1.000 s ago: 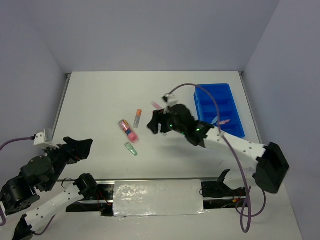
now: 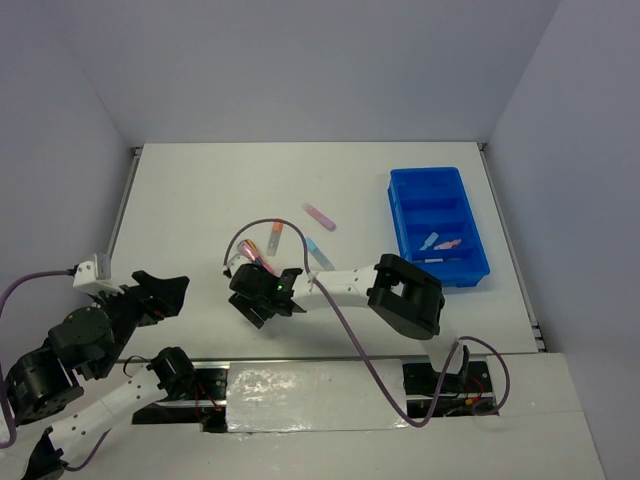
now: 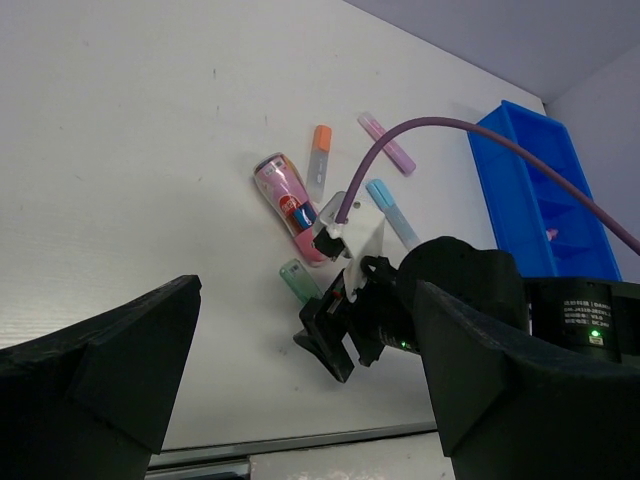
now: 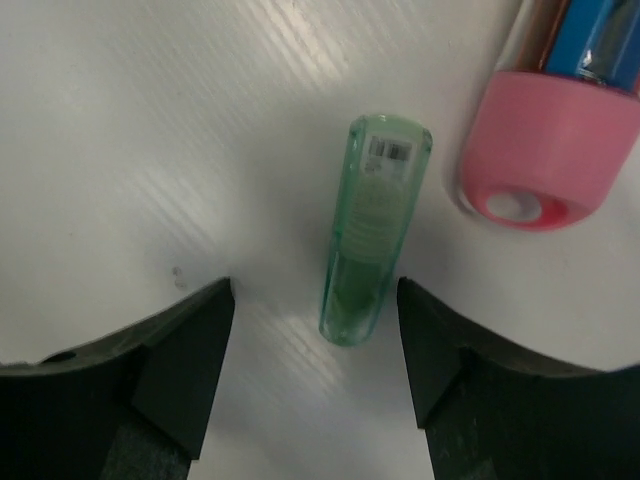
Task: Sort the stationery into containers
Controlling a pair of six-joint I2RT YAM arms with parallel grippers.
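A small green translucent stationery piece (image 4: 370, 230) lies flat on the table, its lower end between the fingertips of my right gripper, which is open around it without visible contact. From above, the right hand hides this piece. Beside it is a pink-capped cylindrical case (image 3: 290, 205). Farther back lie an orange-capped stick (image 3: 319, 160), a pink-purple marker (image 3: 387, 143) and a light blue one (image 3: 392, 212). The blue container (image 2: 474, 225) at the right has compartments, with a light blue and a pink item inside. My left gripper (image 2: 168, 295) stands open and empty at the left.
The right forearm (image 2: 345, 287) stretches across the table's front right part, and its purple cable (image 3: 440, 122) arches over the stationery. Bare table (image 2: 190, 190) spreads out at the back left. Grey walls border the workspace.
My right arm has swung left and toward the front edge, from the table's middle to the green piece. The left arm is nearly unchanged.
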